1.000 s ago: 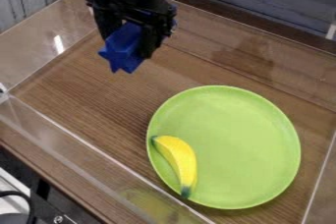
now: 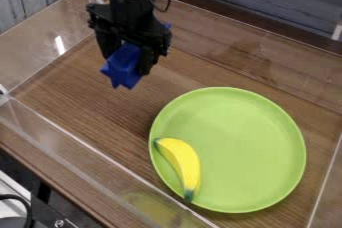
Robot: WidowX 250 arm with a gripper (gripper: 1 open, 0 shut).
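My black gripper [image 2: 127,42] hangs at the upper middle left, holding a blue object [image 2: 122,66] just below its fingers, raised over the wooden floor of the tray. A green plate [image 2: 247,147] lies at the lower right, and a yellow banana [image 2: 181,164] rests on its left part. How far the fingers are closed is partly hidden by the blue object.
The wooden surface [image 2: 80,102] is bare left of the plate and behind it. Clear walls border it on the left and front, and grey boards line the back.
My gripper and the blue object have shifted slightly. The plate and banana are unmoved.
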